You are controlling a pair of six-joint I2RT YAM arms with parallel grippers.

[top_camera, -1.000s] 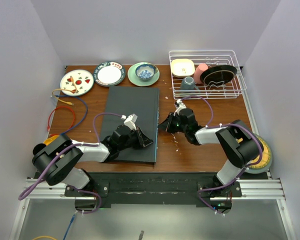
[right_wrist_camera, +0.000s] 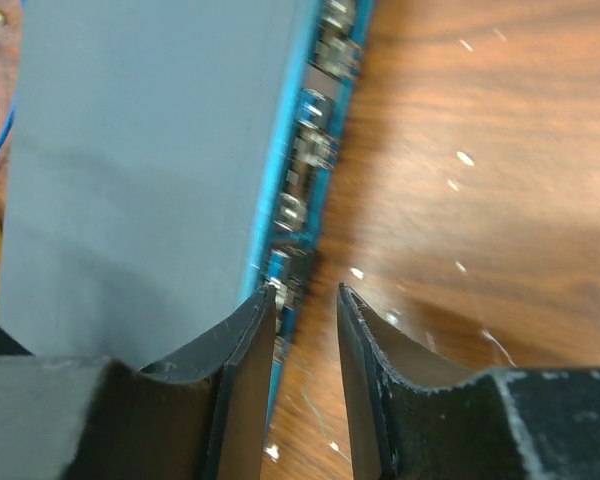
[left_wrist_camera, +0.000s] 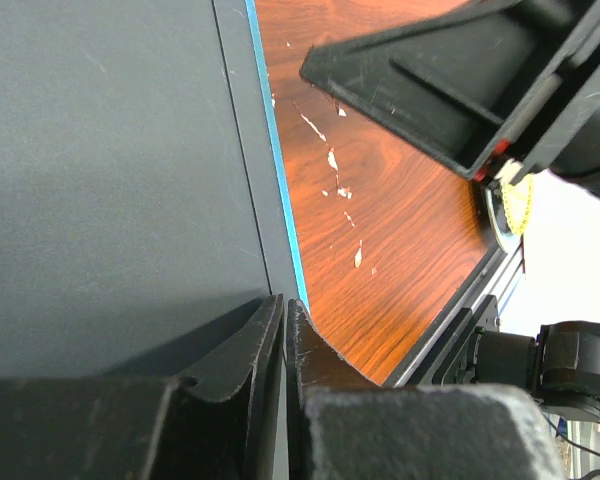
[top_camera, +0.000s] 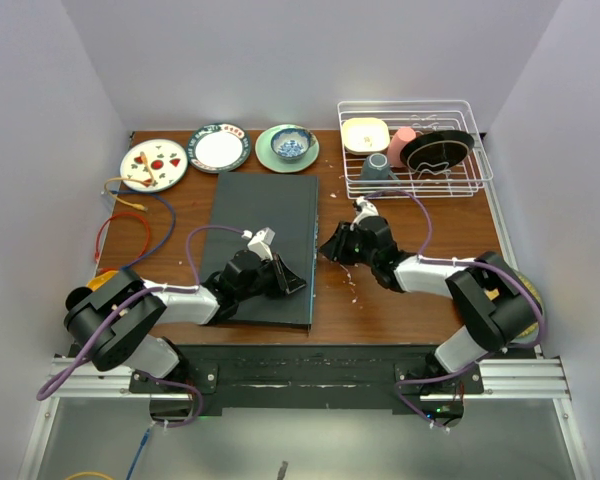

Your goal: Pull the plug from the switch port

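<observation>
The dark grey switch (top_camera: 263, 212) lies flat in the table's middle, its blue-edged port side (right_wrist_camera: 320, 145) facing right. Its ports hold small metal and dark fittings; which is a plug I cannot tell. My left gripper (top_camera: 285, 285) rests at the switch's near right part, shut, with its fingertips at the edge; what is between them is hidden. My right gripper (top_camera: 330, 248) stands open just right of the port side, its left fingertip close over the lower ports, nothing visible between the fingers.
Red, blue and yellow cables (top_camera: 140, 240) lie left of the switch. Plates (top_camera: 218, 148), a bowl and a white dish rack (top_camera: 455, 185) stand at the back. Bare wood (top_camera: 420, 315) with white flecks is right of the switch.
My right gripper moved right, away from the switch. The left arm and switch have not moved.
</observation>
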